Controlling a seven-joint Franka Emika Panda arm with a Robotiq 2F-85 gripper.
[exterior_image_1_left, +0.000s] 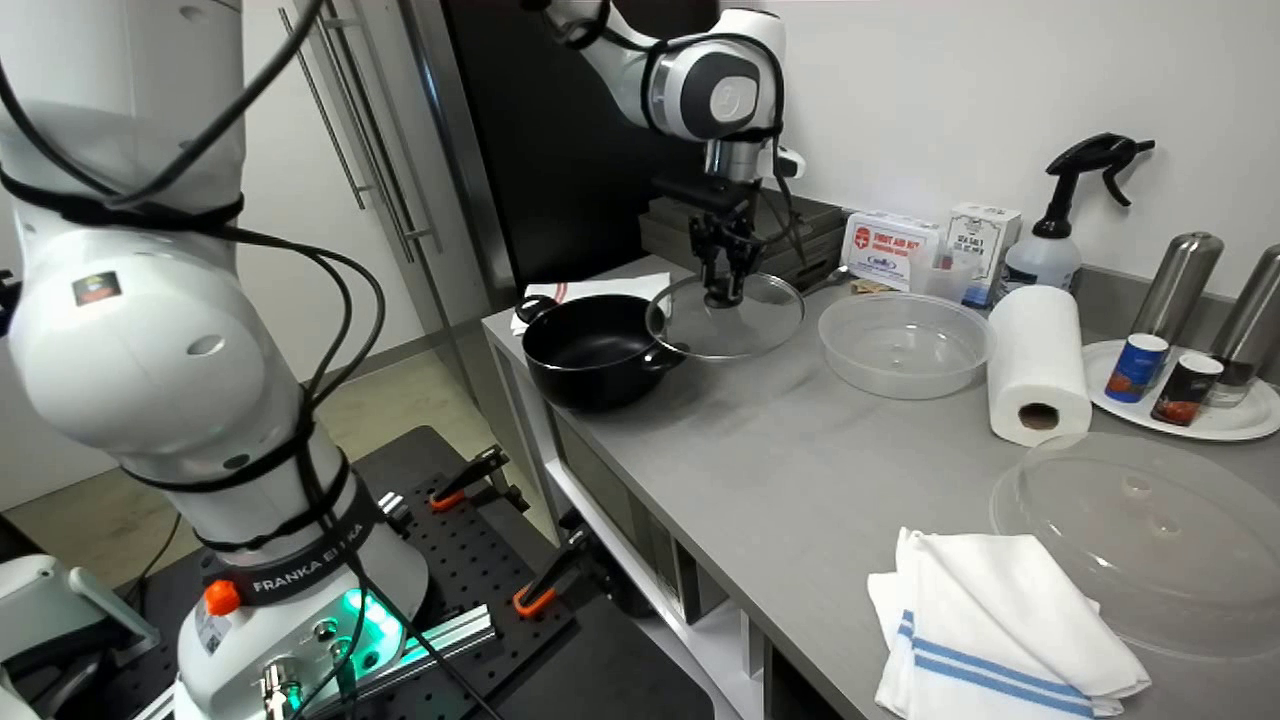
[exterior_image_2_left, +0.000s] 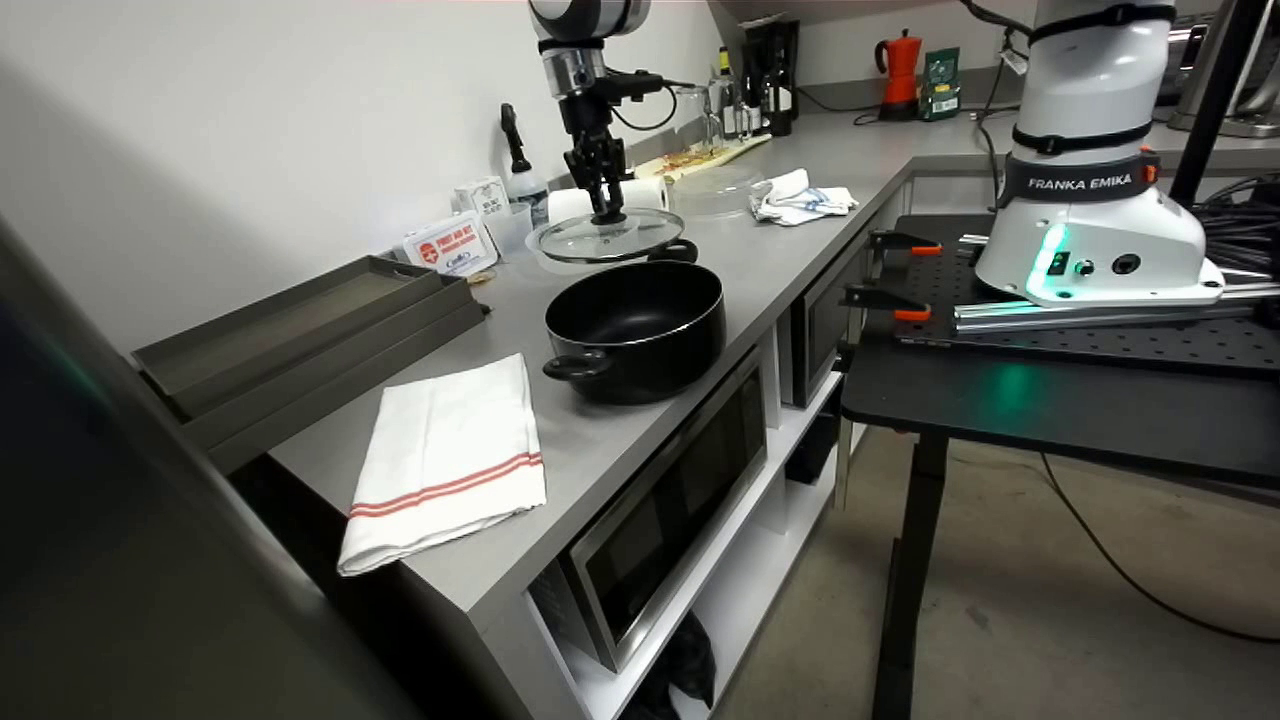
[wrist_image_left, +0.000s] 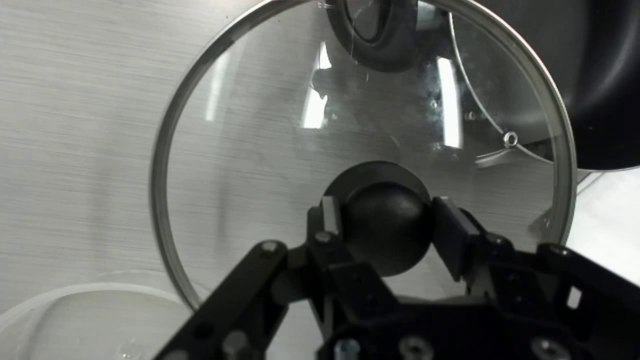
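My gripper is shut on the round black knob (wrist_image_left: 384, 234) of a clear glass lid with a metal rim. The glass lid (exterior_image_1_left: 750, 326) hangs above the counter, its left edge overlapping the handle side of a black two-handled pot (exterior_image_1_left: 594, 348) in exterior view 1. In exterior view 2 the lid (exterior_image_2_left: 576, 244) hangs behind the open pot (exterior_image_2_left: 636, 314), and the pot's inside looks empty. From the wrist, part of the pot's rim and one handle (wrist_image_left: 384, 57) show through the glass.
A clear plastic bowl (exterior_image_1_left: 906, 348) stands right of the lid, with a paper towel roll (exterior_image_1_left: 1038, 360) beyond it. Grey trays (exterior_image_2_left: 300, 348) line the wall. A red-striped towel (exterior_image_2_left: 450, 456) lies near the pot. The middle of the counter (exterior_image_1_left: 768, 480) is bare.
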